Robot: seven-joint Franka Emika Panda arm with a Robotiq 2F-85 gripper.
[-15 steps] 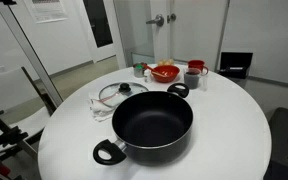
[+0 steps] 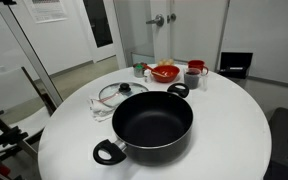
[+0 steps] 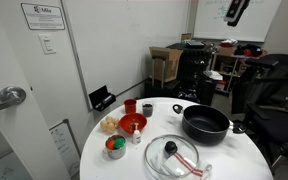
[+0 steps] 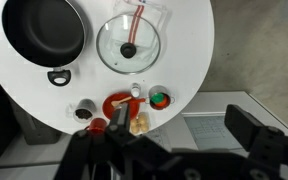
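Note:
My gripper hangs high over the round white table; its dark fingers (image 4: pixel 246 126) stand wide apart, open, with nothing held between them. A black two-handled pot (image 2: pixel 152 123) without a cover sits on the table and looks empty inside. Apart from it lies a glass lid (image 4: pixel 128 42) with a black knob, flat on the table. Under or beside the lid is a white cloth with red stripes (image 3: pixel 189 168); the lid covers part of it in the wrist view.
A red bowl (image 2: pixel 164 74) with a spoon in it, pale round items, a red mug (image 2: pixel 197 65), a dark cup (image 3: pixel 157 83), a small white bottle (image 3: pixel 136 133) and a metal tin (image 3: pixel 115 147) with green and red things cluster along one side. The table's white top (image 2: pixel 230 125) is bare elsewhere.

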